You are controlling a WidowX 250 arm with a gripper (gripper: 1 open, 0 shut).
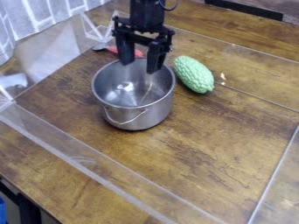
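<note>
A steel pot (132, 105) with a wire handle stands on the wooden table, upper middle of the view. The black gripper (142, 51) hangs over the pot's back part, its two fingers apart and pointing down, with nothing seen held between them. A pale green, bumpy bitter melon (194, 74) lies just right of the pot.
A small red object (112, 50) lies behind the pot at the left, partly behind the gripper. Clear plastic walls edge the table (176, 175) at left and right. The front and right of the table are clear.
</note>
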